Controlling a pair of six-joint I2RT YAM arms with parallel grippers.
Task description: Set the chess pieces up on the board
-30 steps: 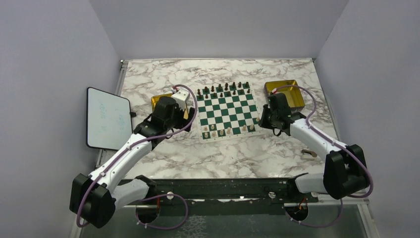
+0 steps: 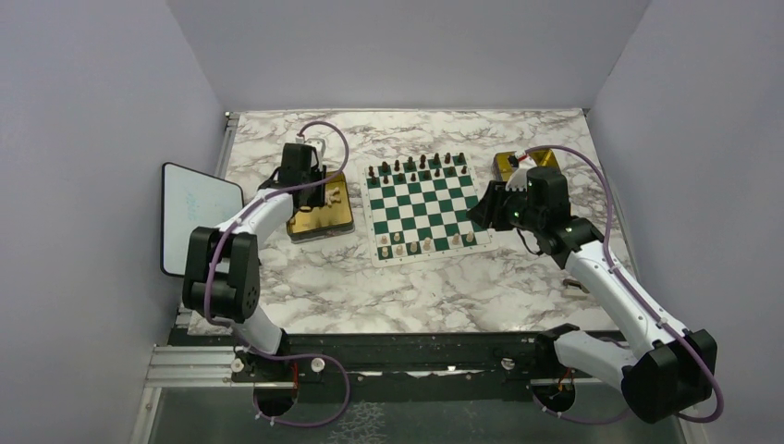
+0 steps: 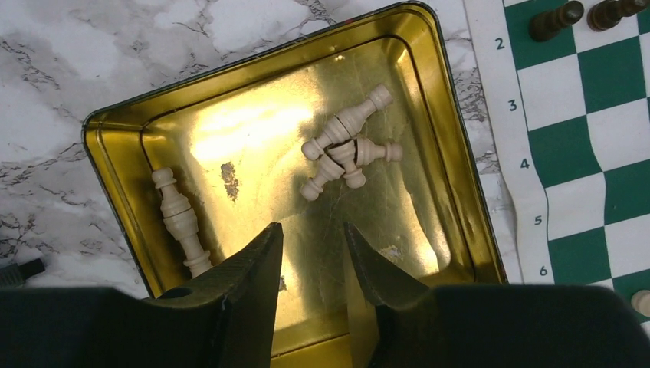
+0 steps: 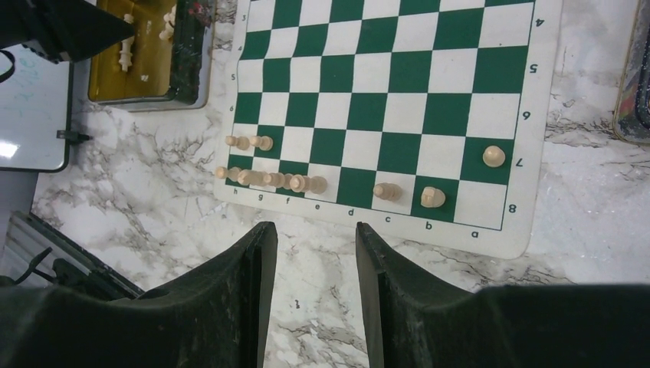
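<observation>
My left gripper hangs over the gold tray (image 3: 452, 153), its fingers apart with nothing between them. A small cluster of white pieces (image 3: 349, 121) lies toward the tray's upper right in the left wrist view, and two more white pieces lie end to end along its left wall. The green-and-white chessboard (image 2: 426, 209) carries dark pieces (image 2: 422, 162) on its far rows. White pieces stand along its near edge, among them one on the b square (image 4: 433, 197) and one in row 7 (image 4: 494, 156). Above the board's right near corner, my right gripper is open and empty.
A second gold tray (image 2: 545, 159) stands at the back right, partly hidden by the right arm. At the left is a whiteboard (image 2: 199, 222). A small dark object (image 2: 575, 285) lies on the right. The marble table (image 2: 434, 305) is bare in front of the board.
My left gripper has swung left and back from beside the board to over the left tray. The right arm has drawn up, and its gripper has moved slightly toward the left and is away from the row 7 piece.
</observation>
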